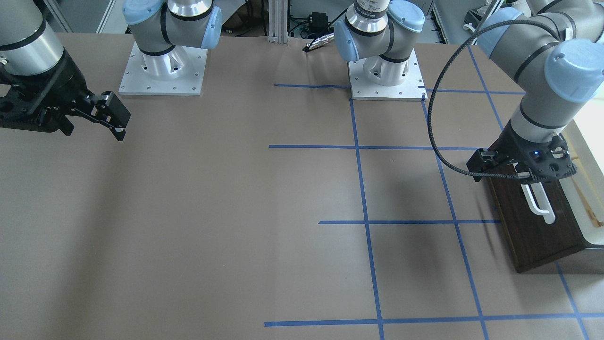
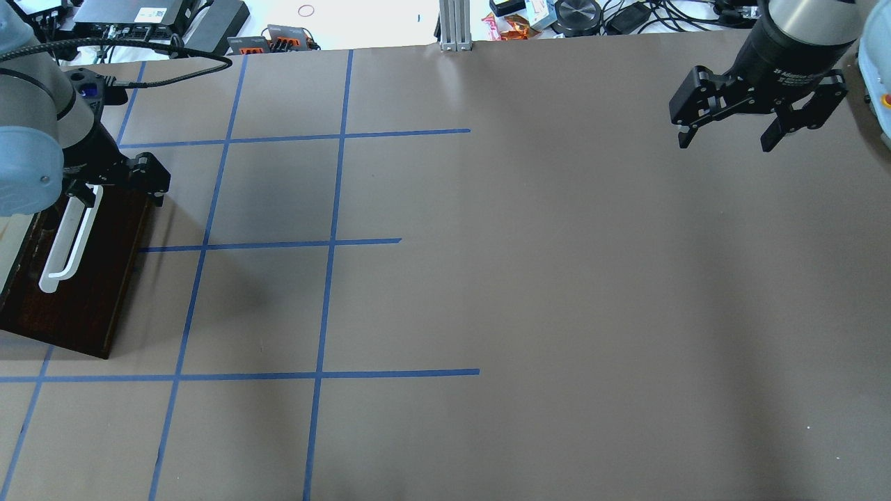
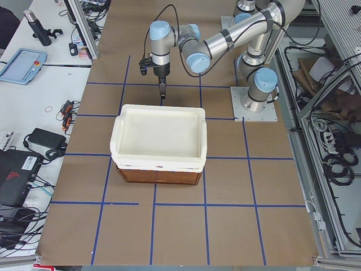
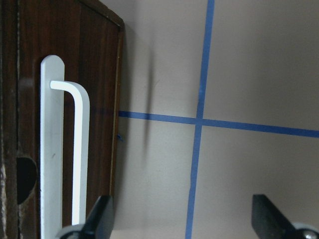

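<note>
My gripper (image 1: pixel 504 170) hangs over the dark wooden box (image 1: pixel 526 238) at the right of the front view, just above its white handle (image 1: pixel 536 201). In the top view the gripper (image 2: pixel 117 196) covers the upper end of the handle (image 2: pixel 60 259). In the left wrist view the handle (image 4: pixel 79 149) runs along the left, beside the left finger, and the fingers stand wide open with nothing visible between them. The box has a cream top part (image 3: pixel 158 141).
Another arm's black gripper (image 1: pixel 90 113) hangs at the left of the front view. More arm bases (image 1: pixel 390 85) stand at the back. The taped table middle (image 1: pixel 306 187) is clear.
</note>
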